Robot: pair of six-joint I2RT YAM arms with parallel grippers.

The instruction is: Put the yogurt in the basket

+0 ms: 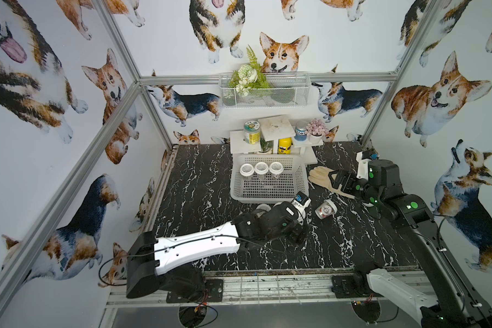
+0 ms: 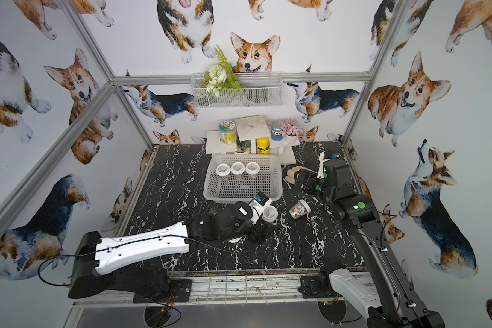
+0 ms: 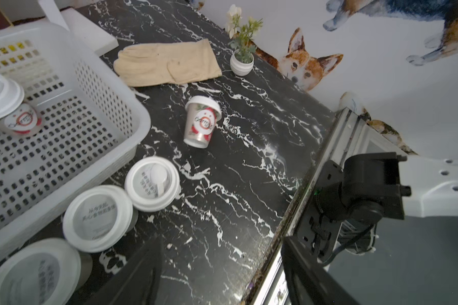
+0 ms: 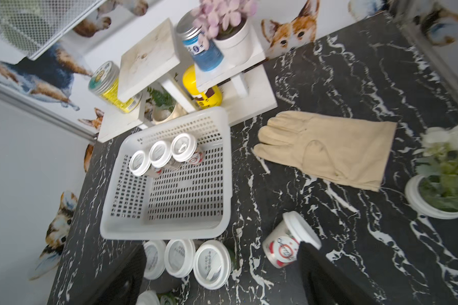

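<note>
One yogurt cup [image 1: 326, 209] with a white lid and a red-and-white label lies on its side on the black marbled table, right of the basket's front corner. In the left wrist view this cup [image 3: 201, 124] is ahead of my left gripper, which is open and empty. My right gripper is open too, above the table, with nothing between its fingers. Three lidded cups [image 4: 183, 147] stand in the back of the white basket [image 4: 226, 167]. Several upright cups [image 3: 99, 217] line its front side, partly hidden by the left arm from above.
A beige glove [image 4: 330, 147] lies right of the basket. Beyond it stands a white flower pot [image 4: 432, 195]. Behind the basket is a small white shelf [image 4: 254, 96] with jars. The basket's front half is bare, and the table's right front is clear.
</note>
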